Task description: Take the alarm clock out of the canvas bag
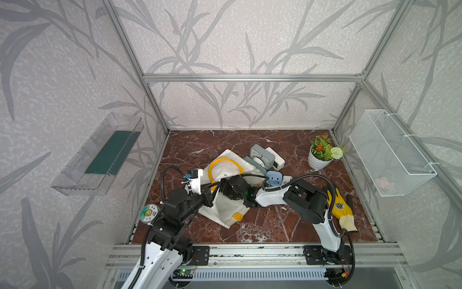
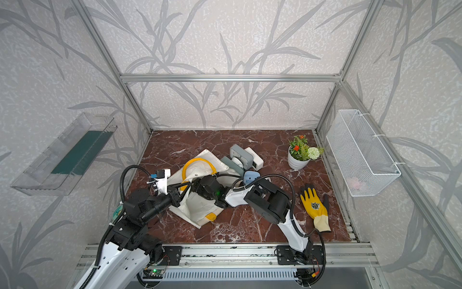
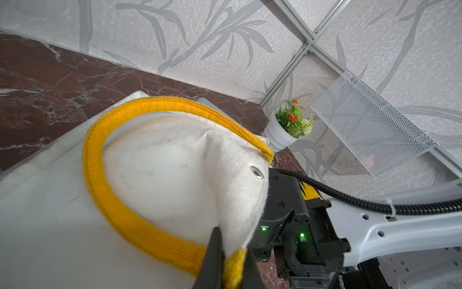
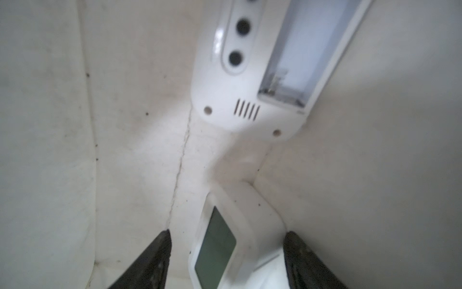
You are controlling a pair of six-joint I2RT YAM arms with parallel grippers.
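Note:
The white canvas bag point(image 1: 219, 212) with yellow handles point(image 1: 210, 168) lies on the table, its mouth towards the right arm. My left gripper is shut on the bag's rim beside the base of a yellow handle. Inside the bag, my right gripper has its fingers apart. A small white clock-like device point(image 4: 259, 212) with a grey-green display point(image 4: 216, 250) lies between and just beyond them; contact cannot be told. Another white device point(image 4: 226, 96), back showing, with buttons and an uncovered battery bay, lies farther up in that view.
Grey and white boxes point(image 1: 259, 154) and a blue object point(image 1: 274, 178) crowd the bag's right side. A potted plant point(image 1: 317, 156) stands at the back right, a yellow glove point(image 1: 340, 208) at the front right. Baskets hang on both side walls.

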